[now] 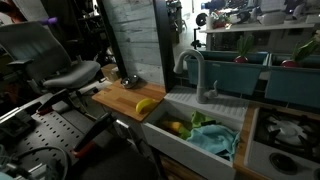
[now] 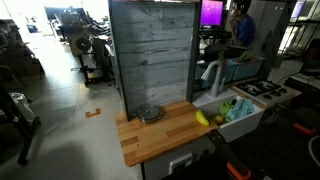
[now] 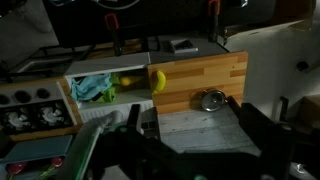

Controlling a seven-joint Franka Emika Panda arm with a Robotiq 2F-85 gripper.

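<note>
My gripper stands open, its two dark fingers wide apart at the bottom of the wrist view and nothing between them. A yellow, banana-like object (image 1: pixel 146 105) lies on the wooden counter (image 1: pixel 118 98) beside the sink's edge. In the sink (image 1: pixel 212 159) a crumpled teal cloth (image 1: pixel 213 137) lies next to a yellow and green item (image 1: pixel 179 129), partly hidden by the near wall. On the counter's far side sits a round metal bowl (image 2: pixel 149 113). The gripper is apart from all these objects.
A tall pale faucet (image 1: pixel 199 78) rises behind the sink. The stove (image 1: pixel 283 145) is to its right, with blue-grey planters (image 1: pixel 235 76) behind. A grey plank wall (image 2: pixel 158 60) backs the counter, whose middle is bare.
</note>
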